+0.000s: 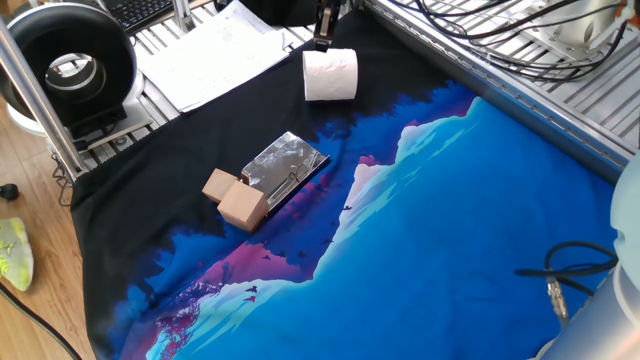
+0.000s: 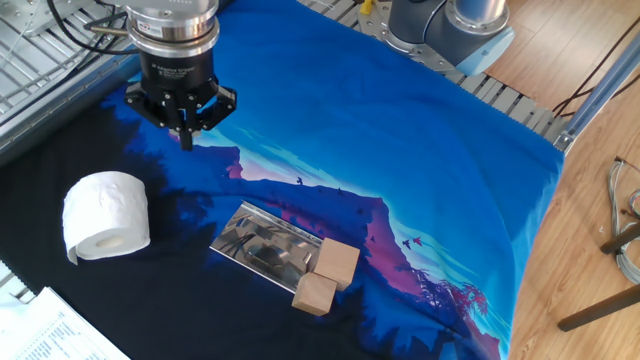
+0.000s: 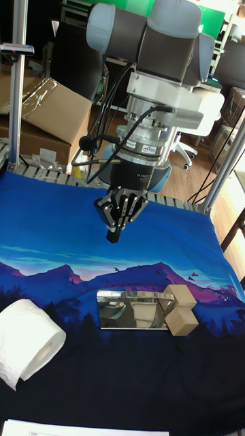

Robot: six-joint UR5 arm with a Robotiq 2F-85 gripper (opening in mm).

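Observation:
My gripper [image 2: 186, 138] hangs above the cloth with its black fingers drawn together; it looks shut, and nothing shows between them. In the third view the gripper [image 3: 113, 236] is behind the silver plate and to its left. Only its tip [image 1: 323, 43] shows at the top of the first view. A white paper roll [image 2: 106, 216] lies on its side on the dark part of the cloth. The shiny silver plate [image 2: 266, 246] lies flat, with one wooden block [image 2: 337, 262] and another wooden block [image 2: 315, 294] at one end of it.
A printed cloth [image 1: 450, 240] covers the table, its wide blue part clear. Papers [image 1: 205, 60] lie beyond the dark edge. Loose black cables [image 1: 480, 45] run along the metal rail [image 1: 500, 90]. The robot's base [image 2: 440, 20] stands at one edge.

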